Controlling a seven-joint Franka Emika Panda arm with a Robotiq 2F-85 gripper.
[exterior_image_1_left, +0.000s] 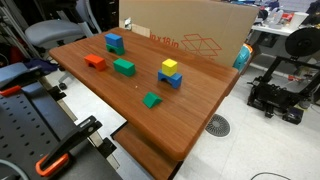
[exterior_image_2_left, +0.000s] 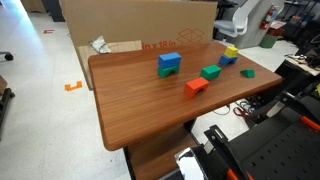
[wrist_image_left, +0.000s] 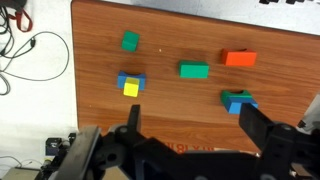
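My gripper shows at the lower edge of the wrist view, its dark fingers wide apart, open and empty, high above the wooden table (wrist_image_left: 165, 110). A yellow block (exterior_image_1_left: 170, 66) rests on a blue block (exterior_image_1_left: 170, 79). Another blue block (exterior_image_2_left: 169, 60) sits on a green one (exterior_image_2_left: 167, 71). Between these pairs lies a green rectangular block (wrist_image_left: 194, 69). Beside it is a red block (wrist_image_left: 239, 58). A smaller green block (exterior_image_1_left: 151, 100) stands by itself. The exterior views do not show the gripper.
A cardboard panel (exterior_image_1_left: 195, 28) stands along one long side of the table. Dark equipment with orange-red parts (exterior_image_1_left: 50, 165) fills the opposite side. The table end beyond the blue-and-green pair (exterior_image_2_left: 125, 100) is bare.
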